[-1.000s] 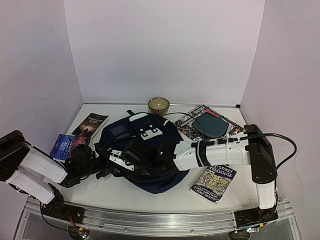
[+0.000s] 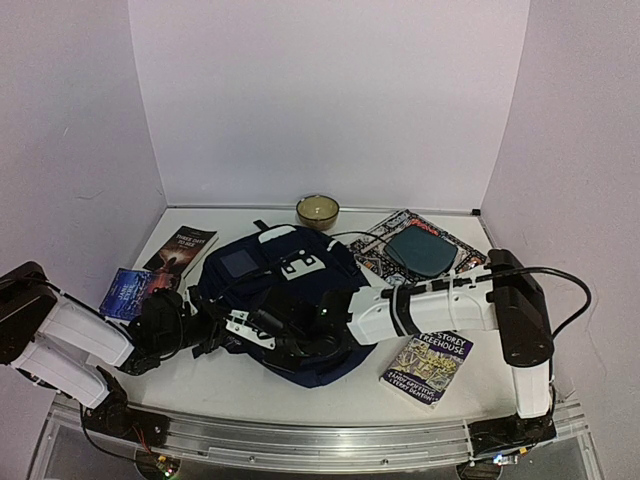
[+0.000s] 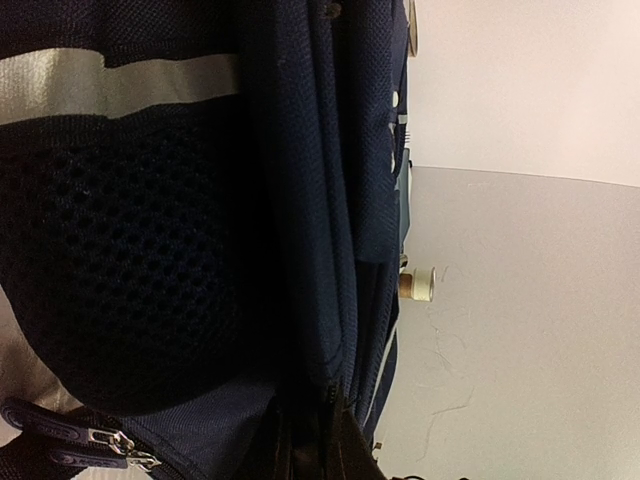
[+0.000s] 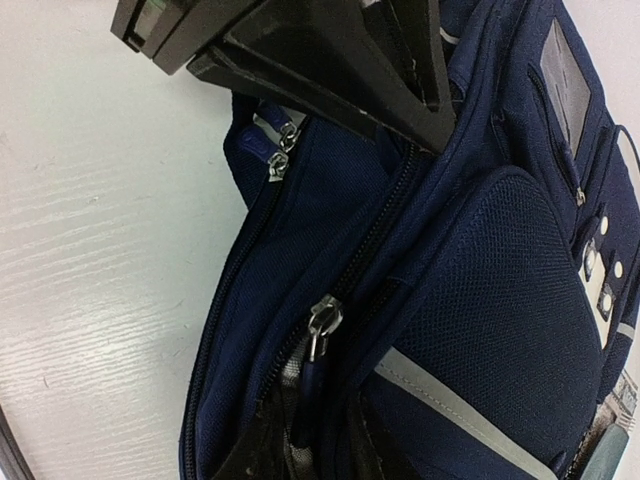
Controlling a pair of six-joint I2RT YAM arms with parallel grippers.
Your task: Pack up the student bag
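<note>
The navy student bag (image 2: 330, 365) lies in the middle of the table. At its left side, my left gripper (image 2: 213, 325) is shut on the bag's edge; in the left wrist view, a fabric fold (image 3: 315, 250) runs down into the dark fingertips. The right arm reaches across the bag. In the right wrist view, my right gripper is around a dark zipper pull (image 4: 312, 385), which hangs from a metal slider (image 4: 325, 318) between the parted fingers. Black parts of the left gripper cover the zipper track's upper part.
Two books, a blue one (image 2: 125, 293) and a dark one (image 2: 182, 250), lie left of the bag. A Treehouse book (image 2: 430, 365) is at front right. Behind it lie a patterned item (image 2: 455, 240) and a teal pouch (image 2: 421, 251). A bowl (image 2: 318, 209) stands at the back.
My right gripper has shifted slightly right and toward the table's front over the bag. The left arm, the bag and the books look unmoved.
</note>
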